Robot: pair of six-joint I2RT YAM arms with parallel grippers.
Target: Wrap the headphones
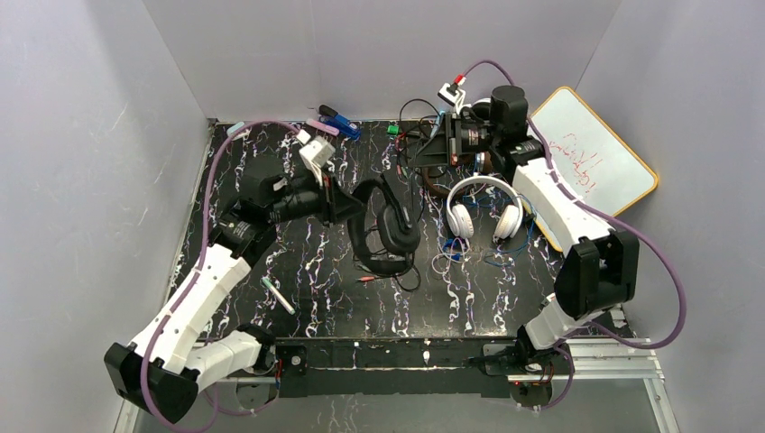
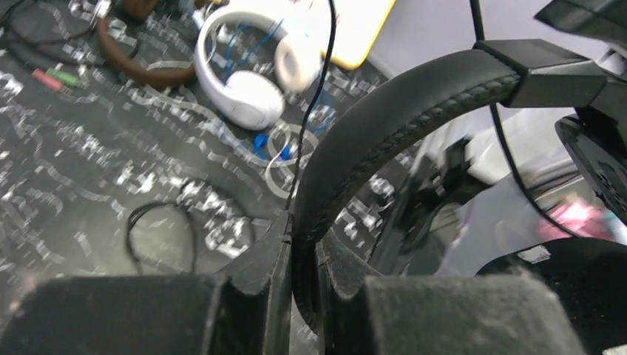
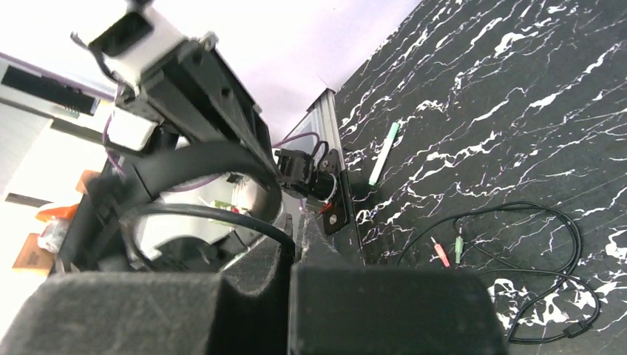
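Observation:
In the top view my left gripper [image 1: 354, 207] is shut on the headband of the black headphones [image 1: 399, 229], which hang above the middle of the table. The padded headband [image 2: 399, 111] curves up from between the left fingers in the left wrist view. Back and to the right, my right gripper [image 1: 417, 161] is shut on the black cable [image 3: 214, 214], which runs up toward the headphones. The far end of the cable [image 3: 573, 237] lies looped on the table, with a red plug [image 3: 441, 255] and a green plug [image 3: 458, 249].
White headphones [image 1: 484, 185] and a tangle of cables lie right of centre, close to the right arm. A whiteboard [image 1: 591, 153] leans at the back right. A marker [image 1: 278, 295] rests at the front left; bare table surrounds it.

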